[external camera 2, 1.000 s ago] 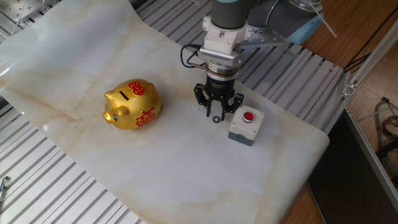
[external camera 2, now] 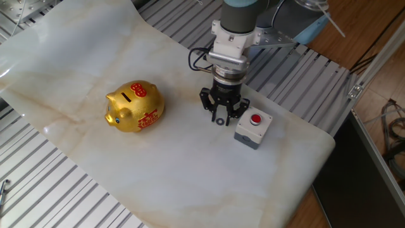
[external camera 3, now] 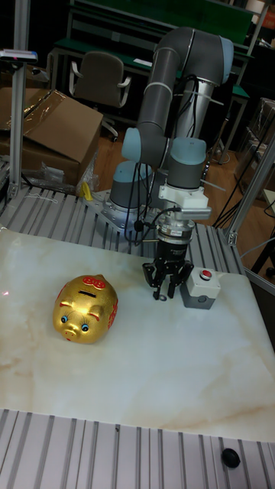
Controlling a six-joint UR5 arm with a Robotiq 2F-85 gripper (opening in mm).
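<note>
A gold piggy bank [external camera 2: 136, 106] with red markings and a dark slot on top stands on the marbled sheet. Some distance to its right in exterior view 2, my gripper [external camera 2: 221, 119] points downward, open, its two fingertips apart. A small grey ring-like disc [external camera 2: 220, 122] lies on the sheet at the gap between the fingertips, apparently not clamped. Right beside the gripper is a white and grey box [external camera 2: 254, 130] with a red button [external camera 2: 255, 119]. In exterior view 3 the box [external camera 3: 201, 291] appears very close to the gripper's right side; contact cannot be told.
Slatted metal table [external camera 2: 63, 190] borders the marbled sheet [external camera 2: 209, 183], which curls at its right end. The front of the sheet is clear. A round black knob [external camera 3: 231, 458] sits near the front edge in exterior view 3.
Over the last second my gripper has moved slightly right in exterior view 2, and the button box has shifted slightly the same way. The disc and piggy bank have stayed put.
</note>
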